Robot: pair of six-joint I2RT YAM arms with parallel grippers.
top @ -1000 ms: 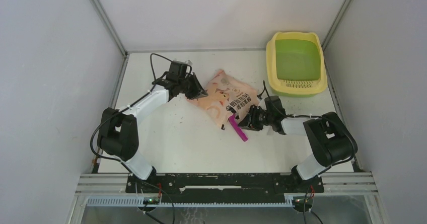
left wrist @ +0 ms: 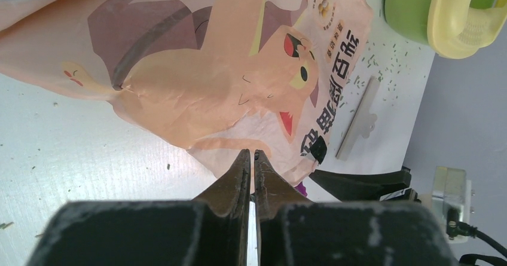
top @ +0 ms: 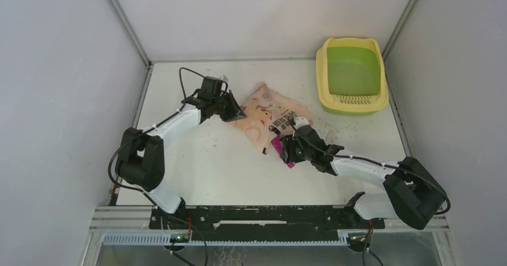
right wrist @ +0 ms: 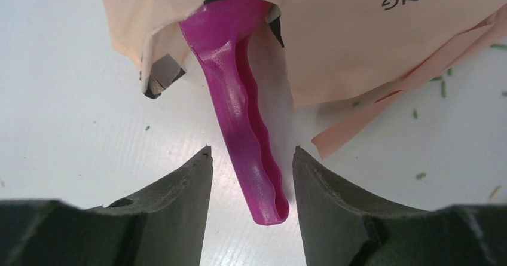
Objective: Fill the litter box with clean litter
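The pink litter bag with a cartoon cat and black lettering lies flat in the middle of the table. At its upper left is my left gripper, shut; the bag shows behind its fingertips in the left wrist view, and what they pinch is unclear. A magenta scoop lies partly under the bag's edge. My right gripper is open above it, the handle between and beyond its fingertips. The litter box, yellow rim with green inside, stands at the back right, empty.
A pale flat bar lies right of the bag, among scattered green litter pellets. The table's front left is clear. Walls enclose the back and both sides.
My right gripper has shifted left and turned, coming over the scoop's handle, with its arm reaching out further. The left arm moved slightly down.
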